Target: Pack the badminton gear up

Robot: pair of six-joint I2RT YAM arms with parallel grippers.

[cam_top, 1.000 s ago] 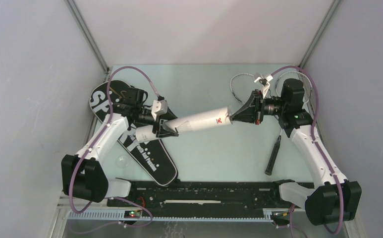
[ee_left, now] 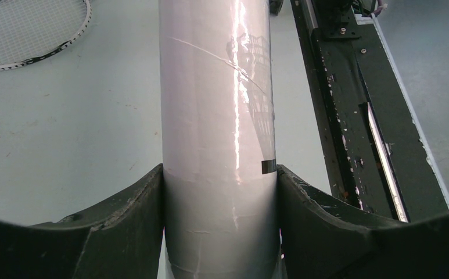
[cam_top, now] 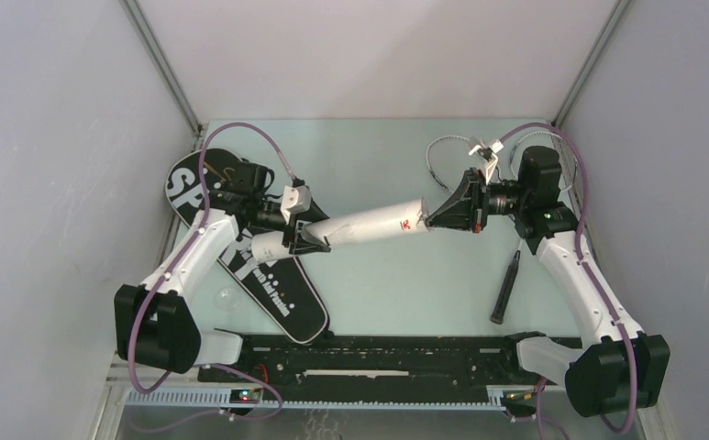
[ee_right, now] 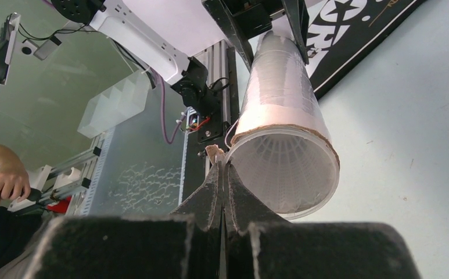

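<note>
A white shuttlecock tube (cam_top: 369, 225) hangs above the table, lying nearly level and tilted slightly up to the right. My left gripper (cam_top: 312, 240) is shut on it near its left end; in the left wrist view, the fingers (ee_left: 137, 203) press both sides of the tube. At the tube's right end my right gripper is shut, its tips at the rim beside a small torn brown flap (ee_right: 213, 152). Whether that flap is pinched cannot be told. The open mouth (ee_right: 286, 171) shows a netted shuttlecock skirt inside.
A black racket bag (cam_top: 282, 291) lies diagonally at the left, partly under the left arm. Beside it rests a clear round cap (cam_top: 227, 298). Rackets lie at the right beneath the right arm, one with a black handle (cam_top: 506, 287). The table's middle (cam_top: 387, 293) is free.
</note>
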